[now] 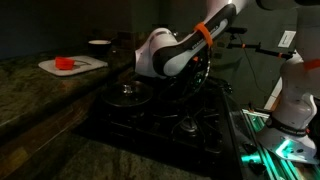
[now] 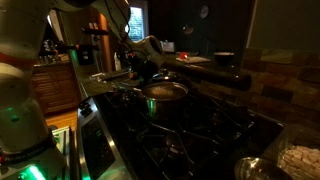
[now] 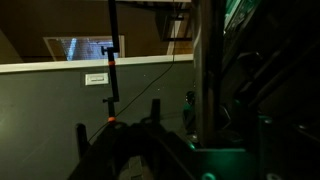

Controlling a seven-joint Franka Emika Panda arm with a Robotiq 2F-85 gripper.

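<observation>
In the wrist view, my gripper shows as two dark fingers standing apart, with grey background visible in the gap between them. Right of the fingers, a long upright brownish shape point(image 3: 207, 70) passes close to the camera; what it is cannot be made out. A dark pot with a glass lid point(image 1: 128, 94) rests at the back left of the stove, below and beside my arm. Both exterior views show this pot. The gripper itself is lost in shadow in both exterior views.
Black burner grates point(image 1: 185, 130) cover the stove. On the counter behind stand a white tray point(image 1: 88, 64) with a red object point(image 1: 64, 63) and a dark pot point(image 2: 224, 57). A metal bowl point(image 2: 258, 168) and a container of pale pieces point(image 2: 302, 158) sit near the right edge.
</observation>
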